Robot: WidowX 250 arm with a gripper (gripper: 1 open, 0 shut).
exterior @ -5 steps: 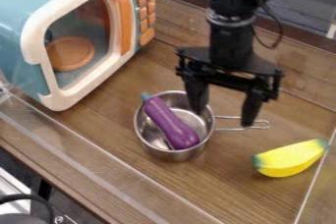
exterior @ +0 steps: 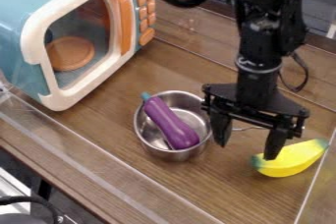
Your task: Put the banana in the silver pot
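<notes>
The yellow banana [exterior: 290,159] lies on the wooden table at the lower right, outside the pot. Left of it stands the silver pot [exterior: 147,141], with a purple eggplant [exterior: 174,123] resting inside, its tip over the rim. My black gripper [exterior: 246,145] is open and points down between pot and banana. One finger is near the pot's right side, and the other is by the banana's left upper end. Nothing sits between the fingers. The arm covers most of the pot's handle; whether the right finger touches the banana I cannot tell.
A toy microwave [exterior: 66,31], blue and white with an orange handle, fills the upper left, an orange-brown disc inside. Bare table [exterior: 98,130] lies left of the pot. A clear edge strip runs along the right.
From above the pot, the open gripper has moved right and toward the camera, and is now slightly lower, near the banana. Banana, pot and eggplant look unmoved.
</notes>
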